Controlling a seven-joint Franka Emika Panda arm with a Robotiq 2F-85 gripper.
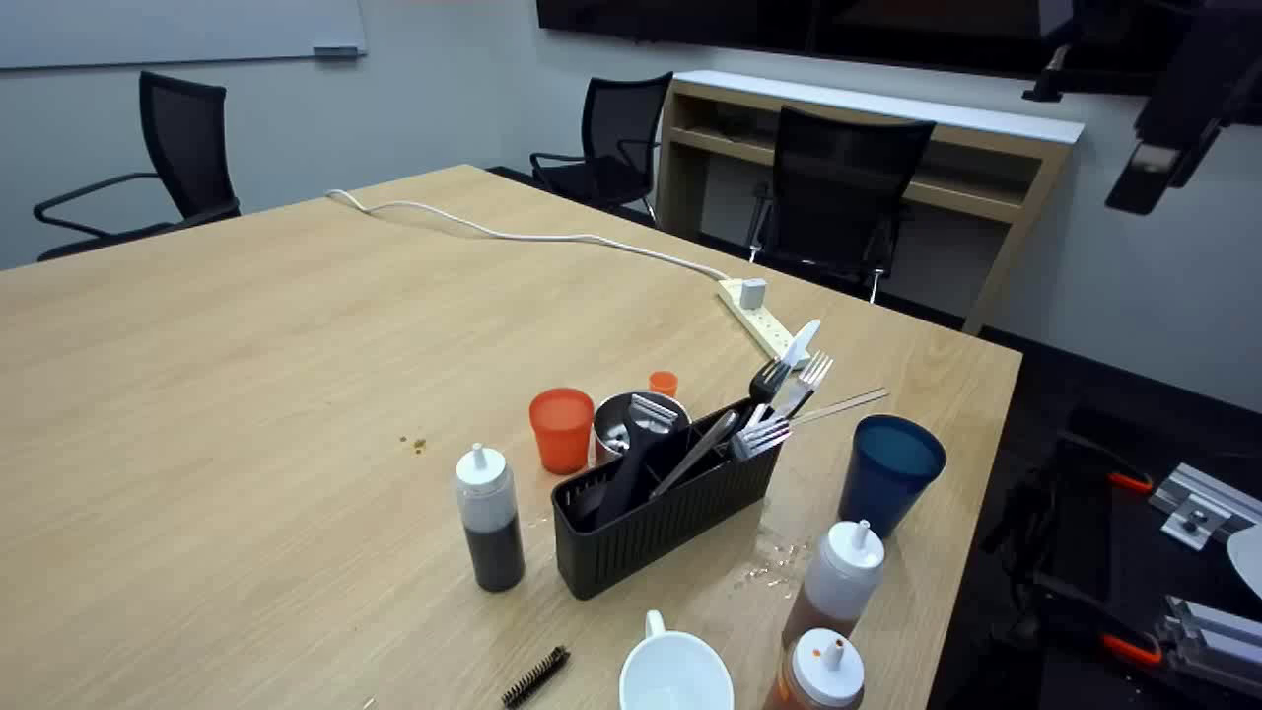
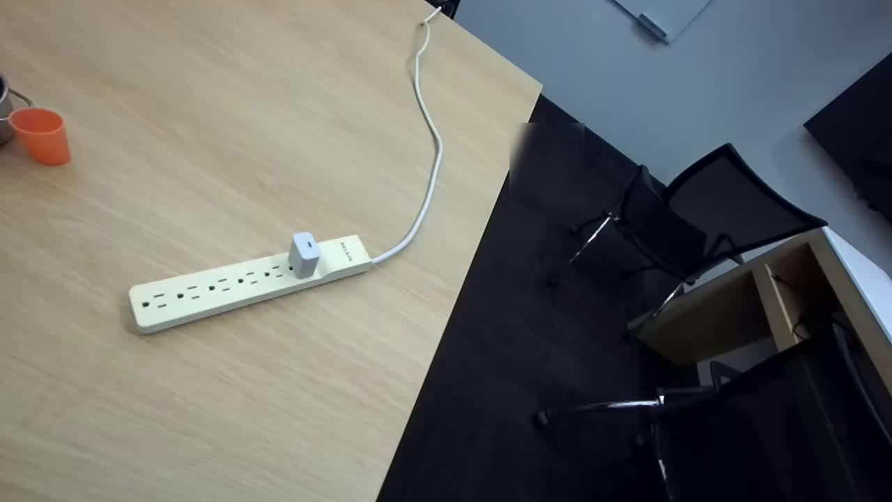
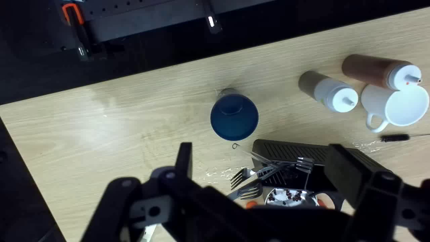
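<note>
My gripper hangs high over the table with its fingers wide apart and nothing between them. Part of it also shows at the upper right of exterior view 1, where a dark finger (image 1: pixel 1145 177) stands out. Below lies a black cutlery caddy (image 1: pixel 663 521) with forks, a knife and other utensils in it. A dark blue cup (image 3: pixel 234 117) stands upright near the table edge, apart from the caddy. Next to the caddy are a metal pot (image 3: pixel 291 197) with dark bits inside, a red-orange cup (image 1: pixel 561 432) and a small orange cup (image 2: pixel 42 137).
Around the caddy stand a dark-filled squeeze bottle (image 1: pixel 491 521), two more bottles (image 3: pixel 328 92) and a white mug (image 3: pixel 397 105). A small black brush (image 1: pixel 535 678) lies nearby. A power strip (image 2: pixel 251 284) trails its cord along the far side. Much of the table (image 1: pixel 260 390) is clear.
</note>
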